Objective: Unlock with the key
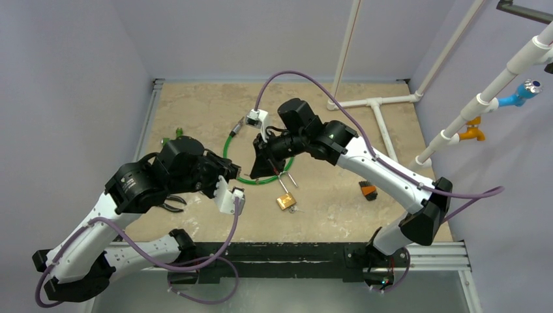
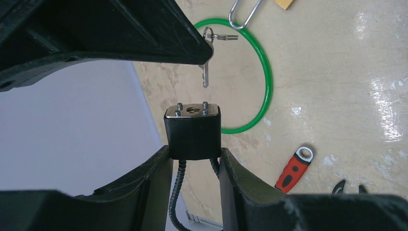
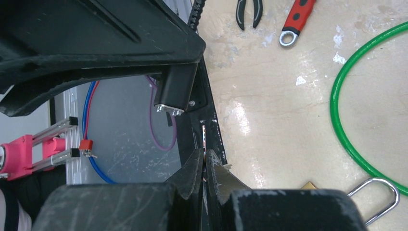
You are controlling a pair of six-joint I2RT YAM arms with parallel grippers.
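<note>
My left gripper is shut on a black lock [image 2: 192,134] with a steel plate and keyhole facing up, a braided cable hanging from it. Just beyond it, my right gripper is shut on a silver key [image 2: 205,74], whose blade points toward the keyhole with a gap between; a second key [image 2: 223,37] hangs on the same ring. In the top view the two grippers [image 1: 257,175] face each other over the middle of the board.
A brass padlock [image 1: 285,201], a green hose [image 2: 265,72], a red wrench [image 2: 291,171], pliers [image 1: 171,207] and a brush [image 1: 368,190] lie on the board. White pipes [image 1: 385,130] with taps stand at the right.
</note>
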